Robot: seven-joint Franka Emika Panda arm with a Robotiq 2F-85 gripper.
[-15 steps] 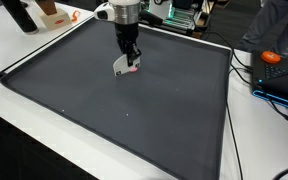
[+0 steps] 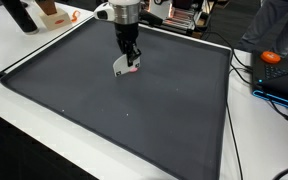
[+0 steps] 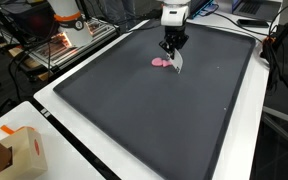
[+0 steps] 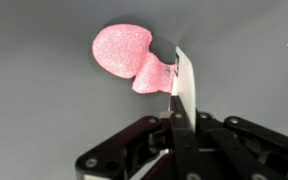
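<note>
A thin white card-like piece [image 4: 186, 82] stands nearly edge-on in the wrist view. My gripper is shut on its near end. Close against the card, on its left, is a pink speckled piece [image 4: 123, 50] with a rounded end and a narrower part; whether the two are joined I cannot tell. In exterior view 1 the white card [image 2: 121, 66] shows its broad face below the gripper [image 2: 133, 53], upright or slightly tilted, low over the dark mat. Exterior view 2 has the pink piece [image 3: 162, 62] low at the mat, left of the card [image 3: 178, 64].
A large dark mat [image 2: 134, 120] covers most of the white table [image 2: 79, 130], and its front part is bare. Cables run along the table's right side. A laptop-like device with an orange object [image 2: 271, 57] on it lies at the far right.
The arm, the white card and the pink piece show hardly any movement over the last second.
</note>
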